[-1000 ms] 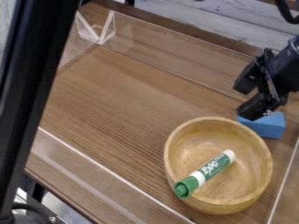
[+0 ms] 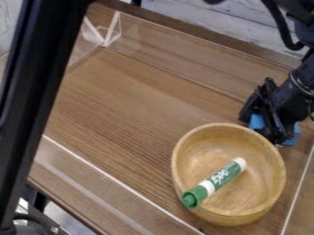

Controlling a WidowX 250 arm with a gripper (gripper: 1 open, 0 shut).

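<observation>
My black gripper (image 2: 273, 111) reaches in from the right and is lowered around a small blue object (image 2: 287, 137), just behind a tan bowl. The gripper covers much of the blue object, and its fingers look open. The bowl (image 2: 196, 150) holds a green and white marker (image 2: 214, 182) lying diagonally.
The wooden table (image 2: 123, 110) is clear to the left and centre. A clear divider or tray edge runs along the back left. A black post stands along the left side of the view.
My gripper has moved down onto the blue object, which is now mostly hidden behind it. The bowl and marker have not moved.
</observation>
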